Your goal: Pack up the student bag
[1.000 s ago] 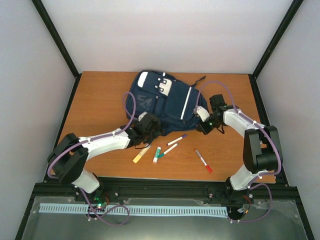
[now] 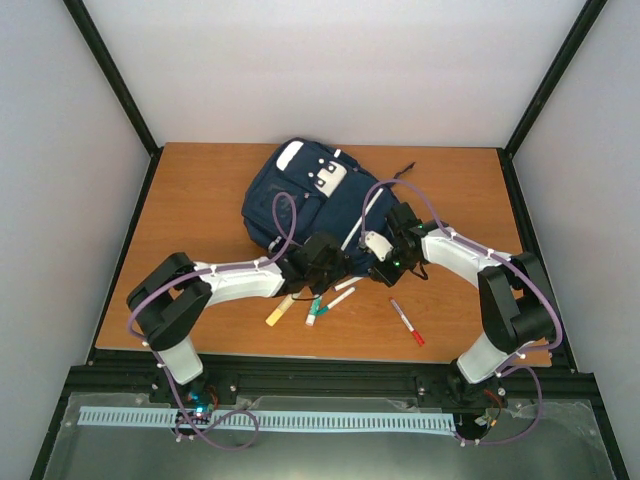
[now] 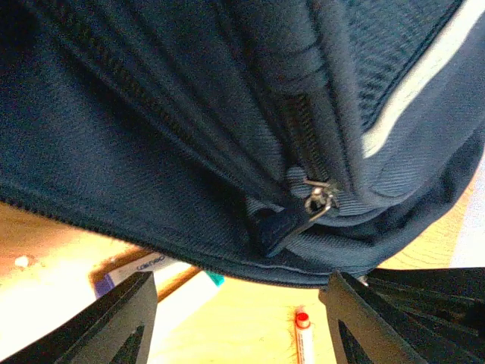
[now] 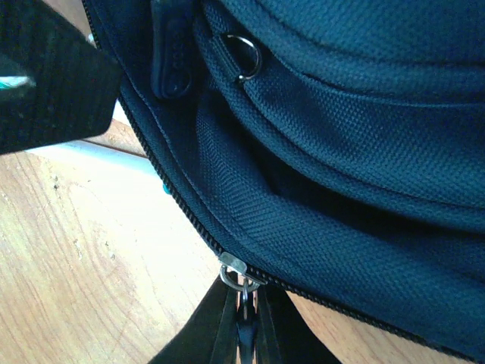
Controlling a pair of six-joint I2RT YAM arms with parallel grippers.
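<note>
The navy backpack (image 2: 320,215) lies at the back middle of the table, its lower edge between my two grippers. My right gripper is shut on a zipper pull (image 4: 239,277) at the bag's edge, gripping the tab below the metal ring. My left gripper stands open near the same edge, with nothing held between its fingers. Another metal zipper pull (image 3: 320,199) hangs on the fabric ahead of it. A finger of the left gripper shows in the right wrist view's upper left corner. Whether the main compartment is open cannot be told.
In front of the bag lie a yellow marker (image 2: 281,310), a green-labelled one (image 2: 313,311), a teal-capped one (image 2: 337,300) and a white-ended one (image 2: 348,283), partly hidden. A red marker (image 2: 408,323) lies farther right. Table is clear at left and far right.
Over the last second my left gripper moved right and my right gripper moved left, closing the gap between them. The bag's lower right part shifted left and toward the front.
</note>
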